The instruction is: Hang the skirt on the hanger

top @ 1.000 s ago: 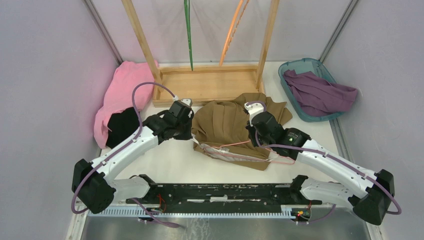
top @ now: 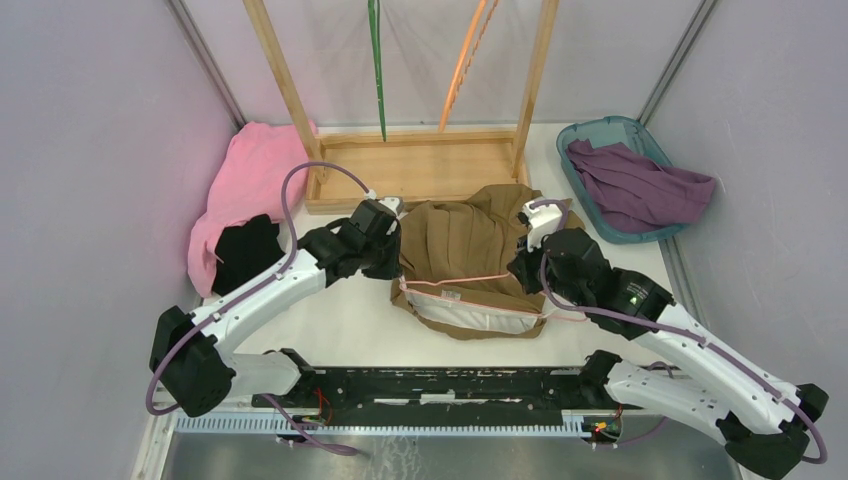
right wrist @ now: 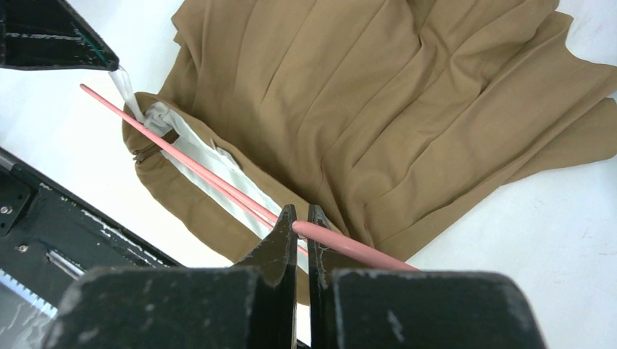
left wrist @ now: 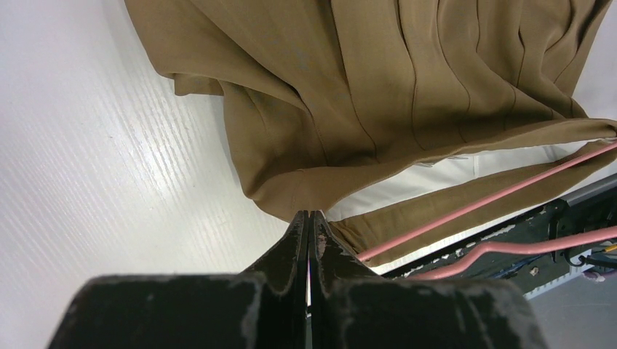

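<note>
The brown skirt [top: 455,240] lies on the white table, its waistband opened to show a white lining [top: 470,315]. A thin pink hanger [right wrist: 182,156] runs along the waistband opening. My left gripper is shut at the waistband's left end, on a white strip that looks like a hanging loop, seen stretched from it in the right wrist view. My right gripper is shut on the pink hanger, above the opening's right part.
A wooden rack [top: 420,140] with green and orange hangers stands at the back. A teal basket [top: 630,232] with purple cloth is at right; pink [top: 240,170] and black clothes lie at left.
My right gripper has moved right with the hanger, and my left gripper slightly right. The waistband opening now spreads wider, showing more lining.
</note>
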